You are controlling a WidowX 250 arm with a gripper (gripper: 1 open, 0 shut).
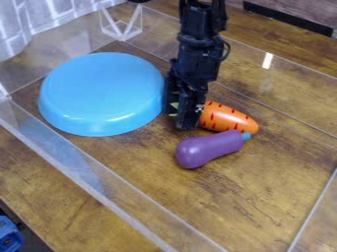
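Observation:
My black gripper [187, 109] reaches down between a blue upturned bowl or disc [101, 91] and an orange toy carrot [230, 120]. Its fingertips are low at the wood surface, beside the carrot's left end, over something small and greyish that is mostly hidden. Whether the fingers are open or shut is unclear. A purple toy eggplant [208, 149] lies in front of the carrot.
Clear plastic walls border the wooden floor [165, 207]. A blue object [7, 236] sits outside at the lower left. The front and right of the floor are clear.

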